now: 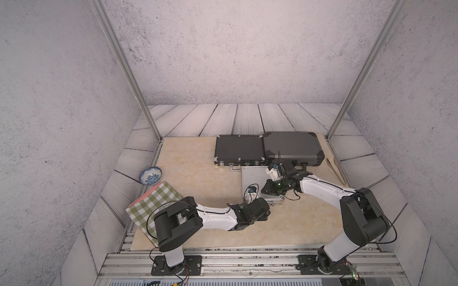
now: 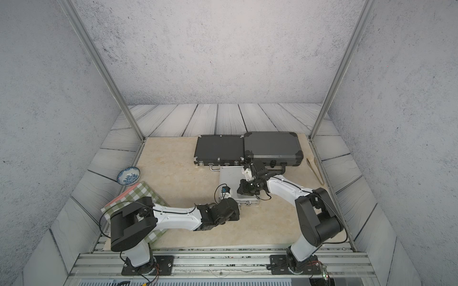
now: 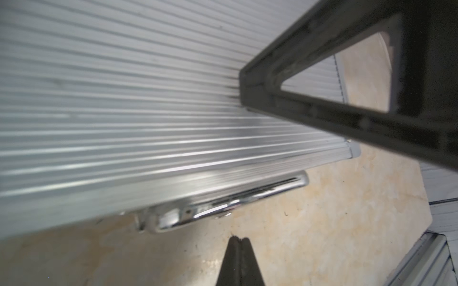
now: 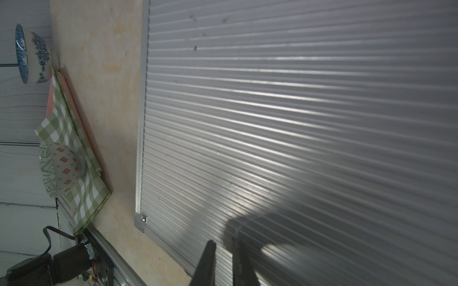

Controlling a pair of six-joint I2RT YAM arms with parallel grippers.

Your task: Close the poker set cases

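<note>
A silver ribbed case (image 1: pixel 252 176) lies closed at mid table, its chrome handle (image 3: pixel 252 193) on the near side in the left wrist view. My left gripper is shut with nothing showing between its fingertips, over the table just in front of that handle. My right gripper is low over the silver lid, its fingertips slightly apart; what is between them is unclear. Behind, a black case (image 1: pixel 238 146) and a larger dark grey case (image 1: pixel 293 145) lie closed side by side.
A blue-patterned bowl (image 1: pixel 150 175) and a checked cloth (image 1: pixel 150 214) lie at the left. A wooden utensil (image 2: pixel 315 171) lies at the right edge. The table's back left is clear.
</note>
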